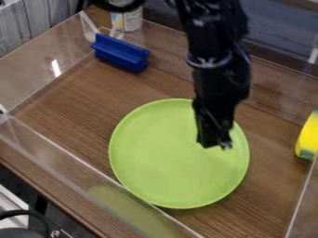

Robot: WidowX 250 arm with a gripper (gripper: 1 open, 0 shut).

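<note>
My gripper (pixel 214 138) hangs in the middle of the view over the upper part of a round green plate (pixel 168 167), its dark fingers pointing down and hiding part of the plate's back rim. It appears shut, with nothing visible between its fingers. Whether it touches the plate cannot be told from this angle.
A blue object (pixel 119 54) lies at the back left, with a can (pixel 125 20) behind it. A yellow object (pixel 308 136) sits at the right edge. Clear walls border the wooden surface (pixel 74 112), whose left part is bare.
</note>
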